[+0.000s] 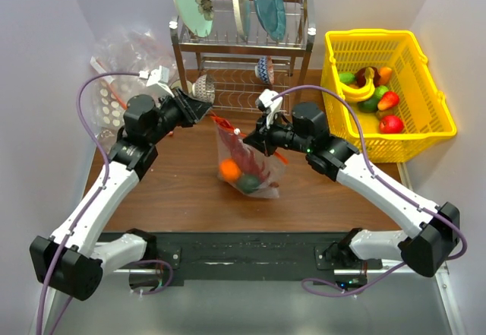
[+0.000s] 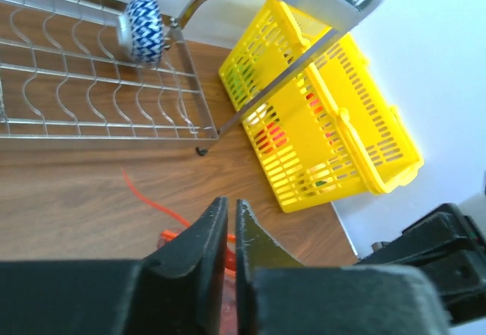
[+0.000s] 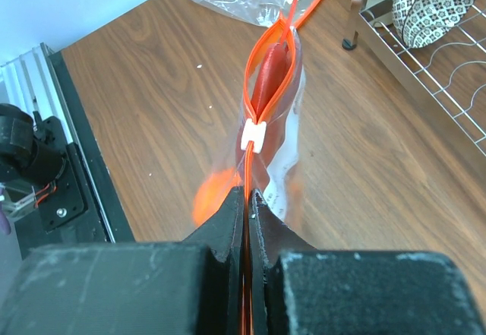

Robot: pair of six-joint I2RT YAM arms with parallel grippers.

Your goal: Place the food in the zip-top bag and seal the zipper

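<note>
The clear zip-top bag (image 1: pixel 247 159) hangs over the table, with an orange (image 1: pixel 229 170), a dark green item (image 1: pixel 248 183) and something long and reddish inside. My right gripper (image 1: pixel 248 146) is shut on its orange zip edge, which runs between the fingers in the right wrist view. Just beyond them sits the white slider (image 3: pixel 254 135); past it the mouth (image 3: pixel 250 84) gapes around the red item. My left gripper is open only a narrow slit, nothing visible between its fingers. From above, it is beside the loose end of the zip strip; whether they touch is unclear.
A dish rack (image 1: pixel 243 46) with plates and bowls stands at the back, close behind both grippers. The yellow basket (image 1: pixel 425 134) of produce is at the right. Clear plastic bags (image 1: pixel 125 50) lie at the back left. The table's front is clear.
</note>
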